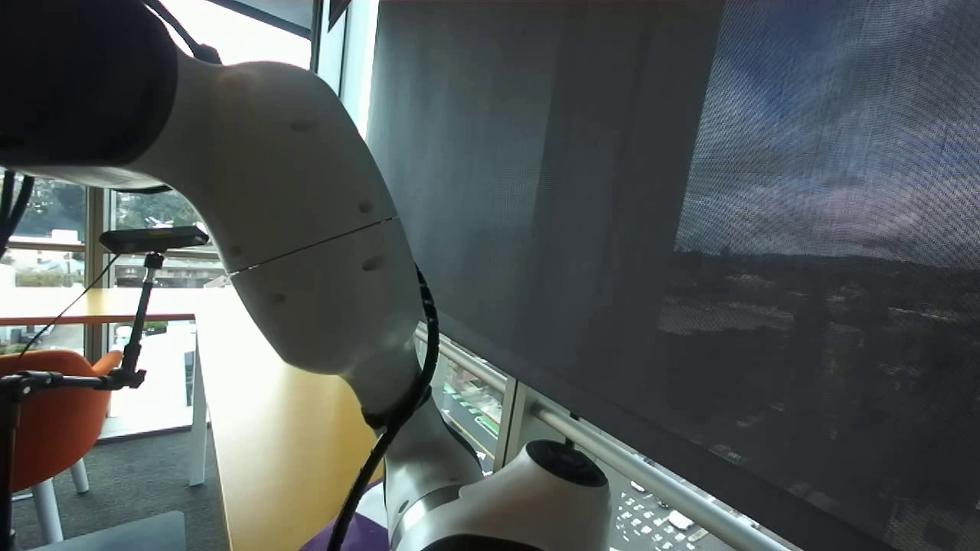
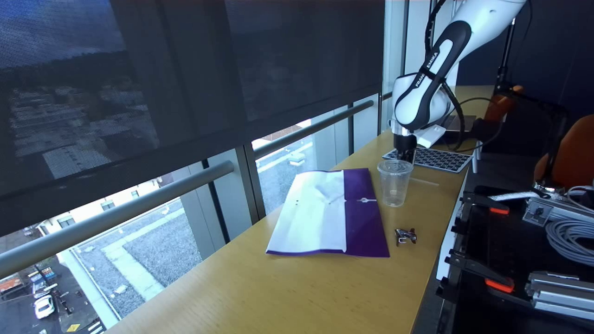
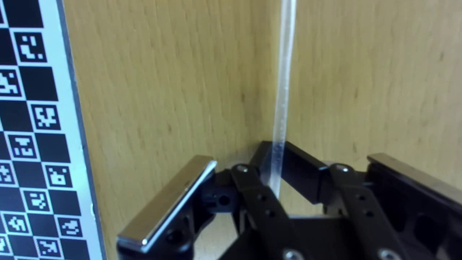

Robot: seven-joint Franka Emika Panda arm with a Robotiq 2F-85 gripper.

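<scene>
A thin, clear straw (image 3: 283, 78) lies lengthwise on the wooden table in the wrist view. Its near end runs between the two black fingers of my gripper, which stand part open around it with bare table showing in the gap. Contact between the straw and either finger cannot be made out for certain. In exterior view 2 the gripper (image 2: 405, 149) is low over the table behind a clear plastic cup (image 2: 394, 186), its tips partly hidden by the cup. A pale streak to the cup's right looks like the straw (image 2: 424, 181). Exterior view 1 shows only the arm.
A black-and-white marker board (image 3: 69, 117) lies left of the straw in the wrist view. Near the cup are a purple folder (image 2: 364, 222) with white paper on it and a small metal clip (image 2: 405, 236). The table's near end is clear; a window rail runs alongside.
</scene>
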